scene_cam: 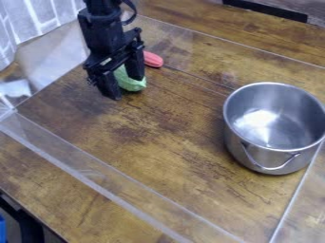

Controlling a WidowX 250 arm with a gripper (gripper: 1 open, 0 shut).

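Note:
My black gripper (pixel 117 74) is lowered over a pale green, elongated object (pixel 128 84) on the wooden table, its fingers reaching down around it at the upper left. Whether the fingers are open or closed on it is unclear. Behind, a small red object (pixel 152 59) lies partly hidden by the gripper.
A large steel pot (pixel 269 128) stands at the right. The middle and front of the wooden table (pixel 140 161) are clear. Clear plastic edges border the work area, with a whitish cloth at the upper left.

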